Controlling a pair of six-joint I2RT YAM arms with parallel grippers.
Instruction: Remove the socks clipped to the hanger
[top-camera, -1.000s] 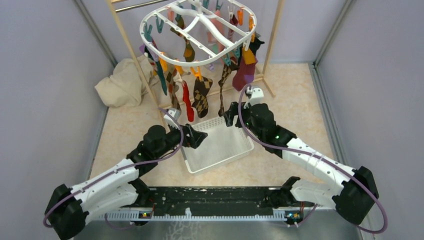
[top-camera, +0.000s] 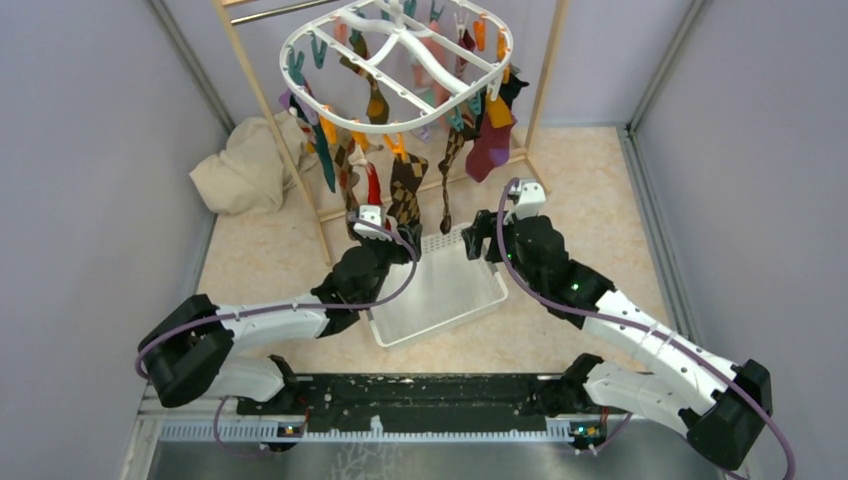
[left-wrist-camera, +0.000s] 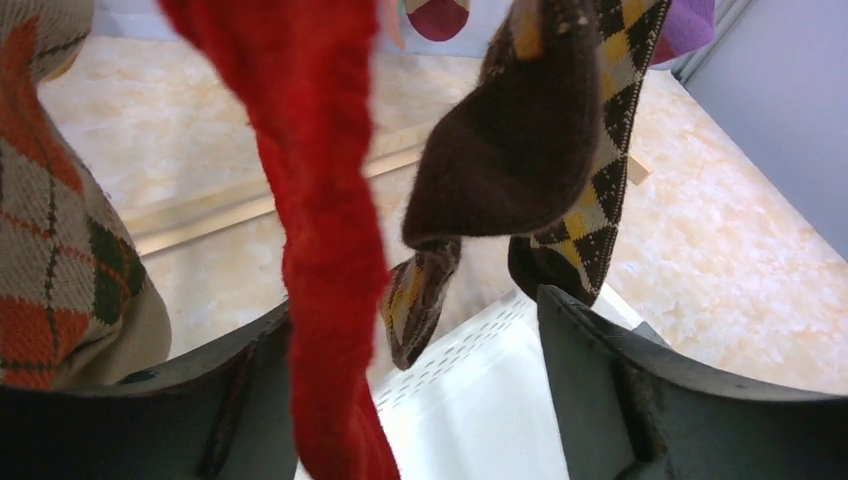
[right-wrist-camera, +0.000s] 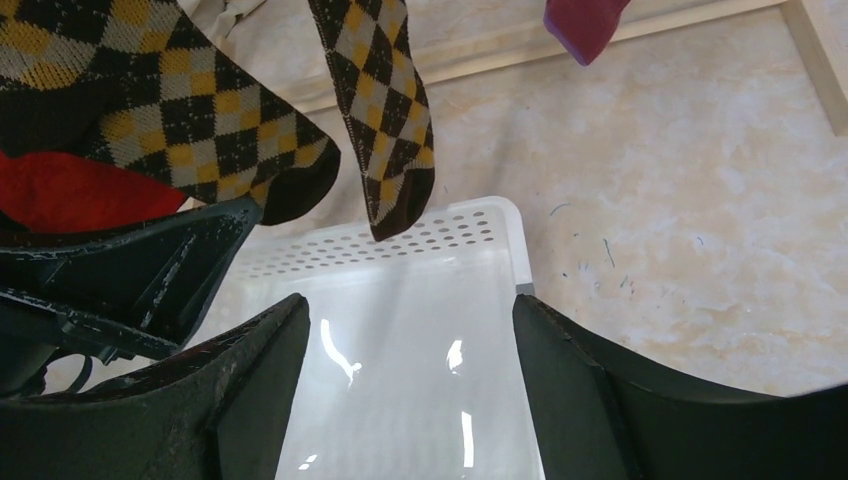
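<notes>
Socks hang from coloured clips on the white oval hanger (top-camera: 397, 35). My left gripper (top-camera: 395, 240) is open among the lower socks; in its wrist view a red sock (left-wrist-camera: 330, 250) hangs close in front, between or near the open fingers, with argyle socks (left-wrist-camera: 615, 120) around it. My right gripper (top-camera: 478, 235) is open, lower right of a dangling brown argyle sock (top-camera: 446, 185). In the right wrist view that sock (right-wrist-camera: 385, 140) hangs above the empty space between the fingers, and part of the left gripper shows at the left.
A white tray (top-camera: 440, 325) lies empty under both grippers. The wooden rack (top-camera: 243, 60) stands behind, a beige cloth bundle (top-camera: 240, 170) lies at the left, and walls bound both sides. Floor is bare at the right.
My left gripper has moved back and slightly right, up to the red sock and checked socks. My right gripper has shifted slightly to the right.
</notes>
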